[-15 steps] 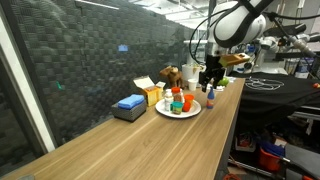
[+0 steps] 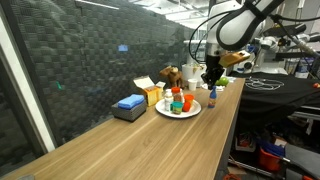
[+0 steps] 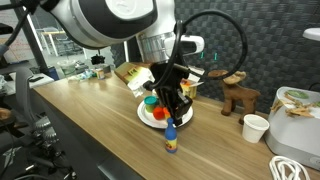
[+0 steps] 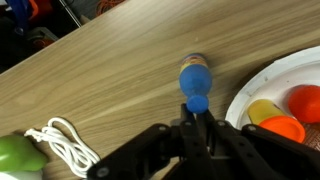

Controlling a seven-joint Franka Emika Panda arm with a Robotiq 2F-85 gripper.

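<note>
A small blue bottle with a yellowish band (image 3: pixel 171 138) is upright near the table's front edge, its blue cap uppermost. My gripper reaches down from above, its dark fingertips shut on the cap of this bottle. In the first exterior view the bottle (image 2: pixel 212 99) shows just below the gripper (image 2: pixel 211 89). Its base touches the table.
Beside the bottle is a white plate (image 4: pixel 240 104) carrying red, orange and yellow items. A white cup (image 3: pixel 254 128), a brown toy animal (image 3: pixel 232 90) and a coil of white cord (image 4: pixel 68 148) lie around it. The long wooden table (image 2: pixel 120 150) has clear room.
The arm has shifted slightly above the bottle. The bottle stays in nearly the same place, and the plate and other objects have not moved.
</note>
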